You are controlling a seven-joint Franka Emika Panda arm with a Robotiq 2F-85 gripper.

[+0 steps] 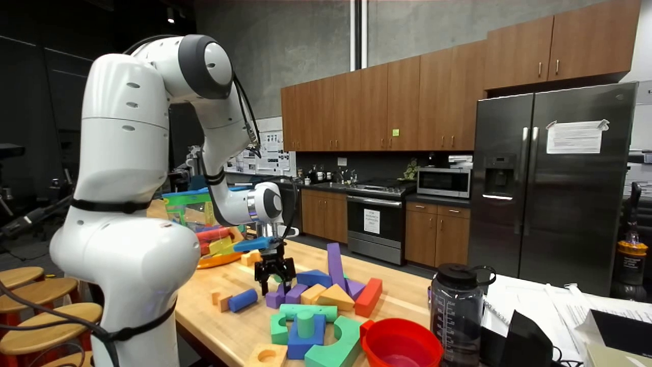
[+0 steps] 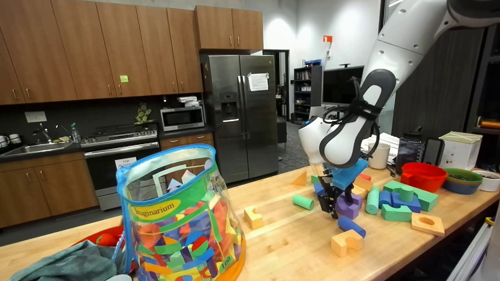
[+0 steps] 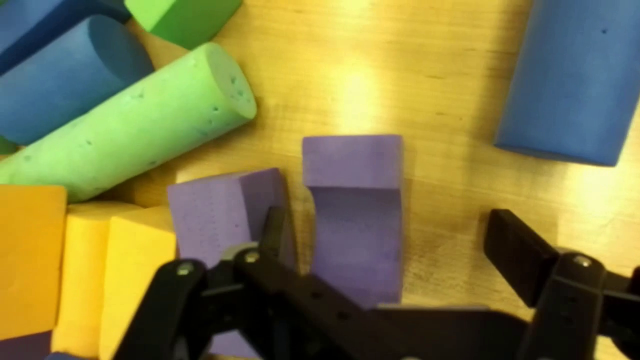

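My gripper is open and low over the table. A notched purple block (image 3: 358,234) lies between its fingers in the wrist view, apart from the right finger (image 3: 517,258) with bare wood showing there. The left finger (image 3: 276,234) reaches down at the narrow space between this block and a second purple block (image 3: 207,219). In exterior view 1 the gripper (image 1: 275,282) stands over the near purple block (image 1: 275,297). A blue cylinder (image 3: 573,81) lies clear of the right finger. The gripper body hides the notched block's lower end.
A green cylinder (image 3: 144,117) and yellow blocks (image 3: 138,264) crowd the left of the wrist view. A red bowl (image 1: 400,345) and a dark bottle (image 1: 457,312) stand at the table's right. A clear bag of blocks (image 2: 183,224) occupies the other end; loose blocks lie between.
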